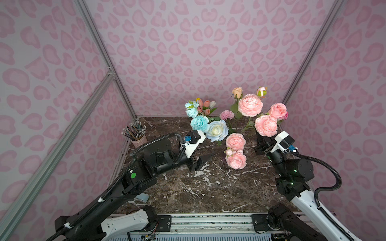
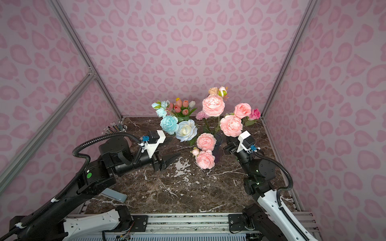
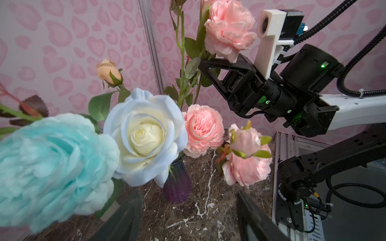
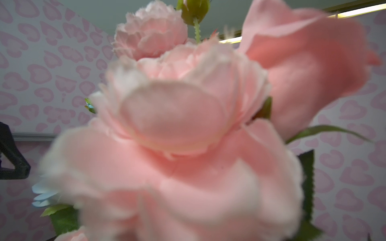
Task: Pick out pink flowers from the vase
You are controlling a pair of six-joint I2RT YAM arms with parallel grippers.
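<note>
Upper pink flowers [image 1: 266, 125] lean to the right of the purple vase [image 3: 177, 184]. Close behind their lowest bloom my right gripper is shut at the stems; the heads move along with it, though the grip itself is partly hidden. A big pink bloom [image 4: 172, 180] fills most of the right wrist view and covers those fingers. Two lower pink blooms [image 2: 206, 142] and a bud hang over the vase's front. To the left, my left gripper [image 1: 204, 160] stands open, apart from the flowers, its blurred fingers [image 3: 124, 219] parted with nothing between them.
Blue and white flowers [image 2: 186, 130] crowd the left wrist view, close to my left gripper. Orange tulips [image 2: 185, 103] stand behind them. A brush cup [image 1: 139, 140] sits at the left edge. The front tabletop [image 1: 209, 196] is clear but for a small grey block at the left.
</note>
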